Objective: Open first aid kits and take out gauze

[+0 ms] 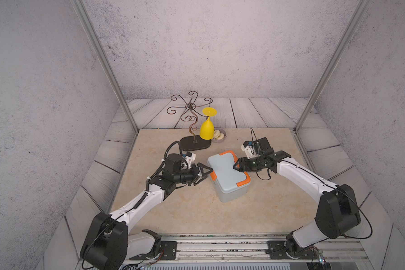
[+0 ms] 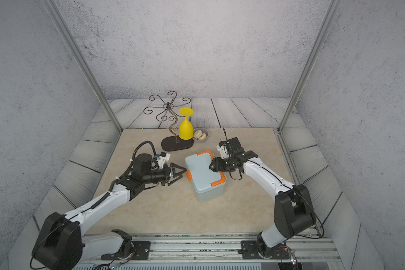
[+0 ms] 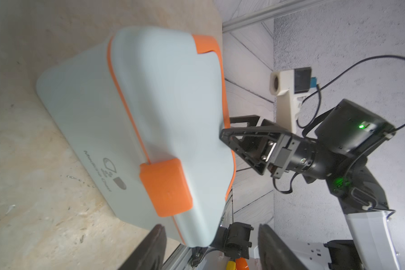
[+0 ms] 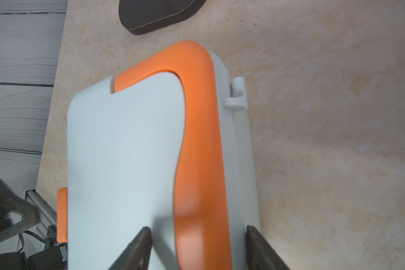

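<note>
The pale blue first aid kit (image 1: 225, 173), orange-trimmed, stands closed on the table. Its front orange latch (image 3: 166, 186) faces my left gripper (image 1: 205, 173), which is open beside it at the kit's left, fingertips blurred low in the left wrist view. My right gripper (image 2: 215, 164) is at the kit's right side, over the orange handle (image 4: 198, 162); in the right wrist view its parted fingertips straddle that edge. Whether they press on it I cannot tell. The gauze is not in view.
Behind the kit stand a metal scroll holder on a dark base (image 1: 189, 143), a yellow upside-down goblet (image 1: 206, 129) and a small bowl (image 1: 222, 137) of pale items. The table (image 1: 144, 157) is clear to either side.
</note>
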